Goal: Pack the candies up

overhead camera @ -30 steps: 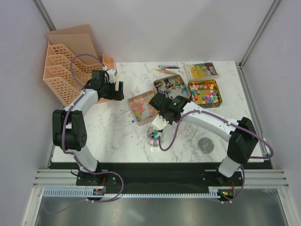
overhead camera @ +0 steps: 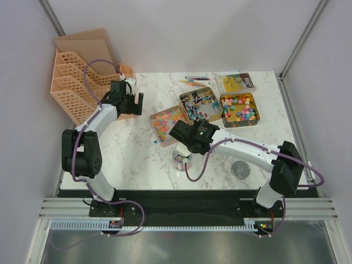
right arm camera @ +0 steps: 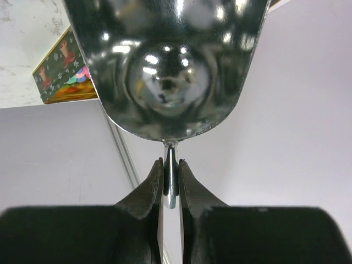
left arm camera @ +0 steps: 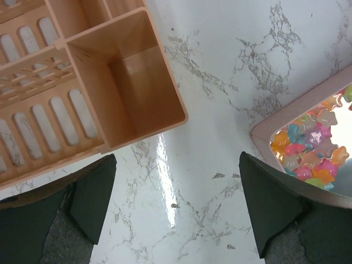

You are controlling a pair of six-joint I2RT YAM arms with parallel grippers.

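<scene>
A clear round jar (overhead camera: 177, 165) with colourful candies in it stands on the table in front of the pink box, partly covered by the right arm. My right gripper is shut on the thin handle of a shiny metal scoop (right arm camera: 168, 82). Its bowl fills the upper middle of the right wrist view, and I cannot tell whether it holds candy. The top view hides the scoop at the right arm's end, close above the jar. My left gripper hangs open and empty beside the tan rack (left arm camera: 140, 77). Gummy-like candies (left arm camera: 311, 146) lie in the pink box (left arm camera: 267, 132).
At the back are a box of small lollipops, a green-sided candy box (overhead camera: 239, 116), a flat packet (overhead camera: 238, 83) and several pens (overhead camera: 195, 81). A round clear lid (overhead camera: 240, 170) lies front right. The front left table is clear.
My right arm's end has shifted slightly and turned above the jar, and its elbow has moved a little. The left arm has barely moved.
</scene>
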